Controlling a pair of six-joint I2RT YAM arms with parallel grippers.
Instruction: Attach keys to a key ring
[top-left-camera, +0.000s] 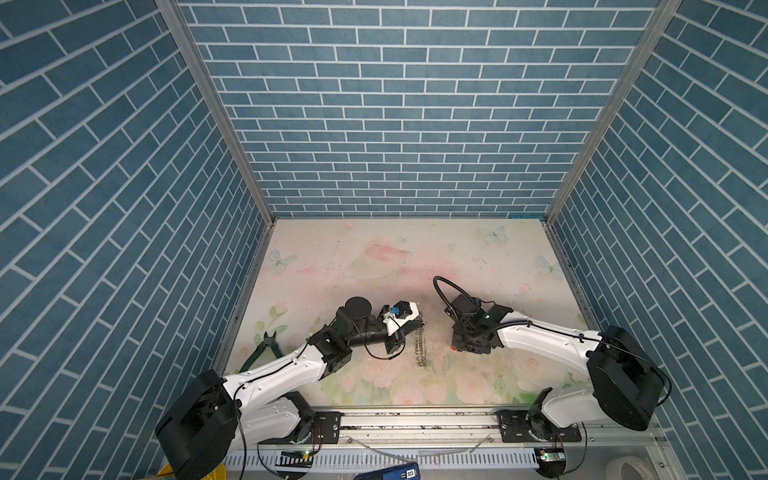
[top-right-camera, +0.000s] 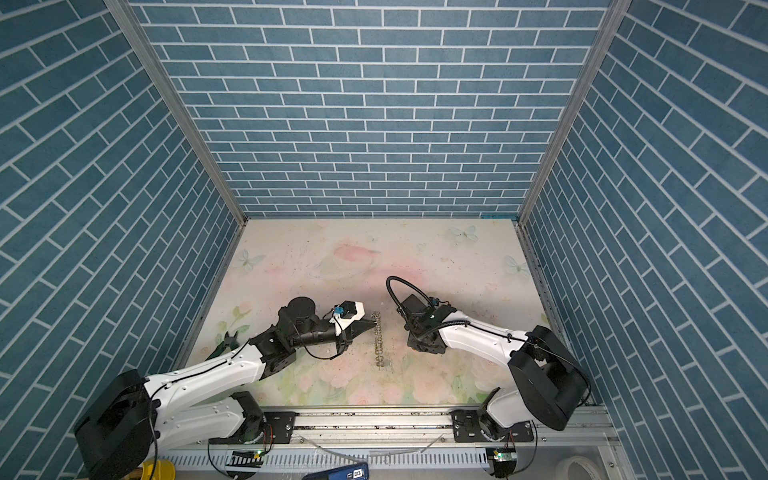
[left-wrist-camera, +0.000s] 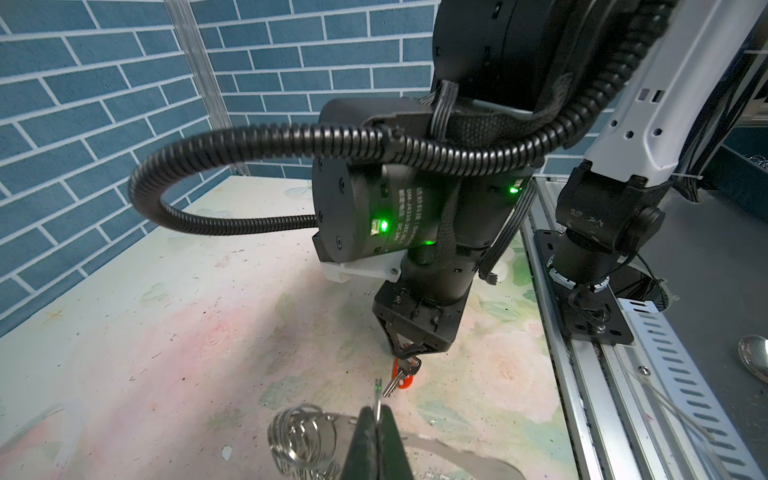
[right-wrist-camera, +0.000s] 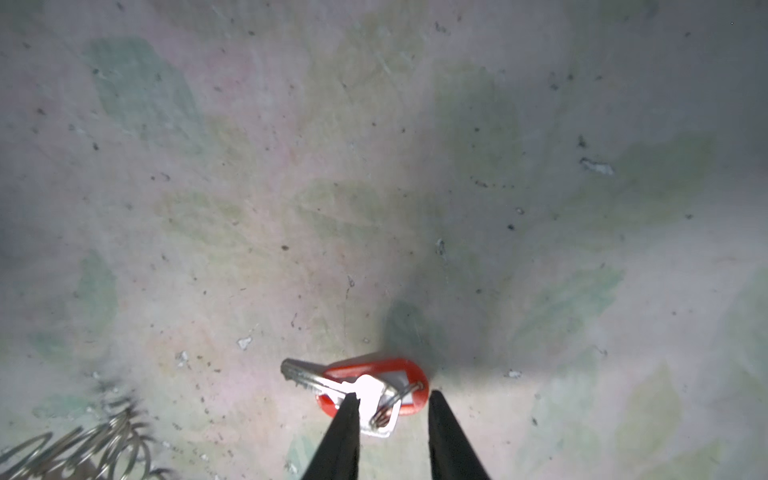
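Observation:
A key (right-wrist-camera: 308, 376) lies on a red oval tag or ring (right-wrist-camera: 416, 376) on the table, partly under other metal. My right gripper is right above them, its fingers parted, their tips at the key pile in the right wrist view. My left gripper is shut, a thin upright metal piece (left-wrist-camera: 378, 390) at its fingertips. Below it is a pile of shiny metal rings (left-wrist-camera: 300, 436), also seen as a strip between the arms in the top right view (top-right-camera: 378, 340).
Green-handled pliers (top-left-camera: 264, 348) lie at the table's left side. The back half of the table (top-left-camera: 408, 248) is clear. Metal rails (top-left-camera: 416, 416) run along the front edge.

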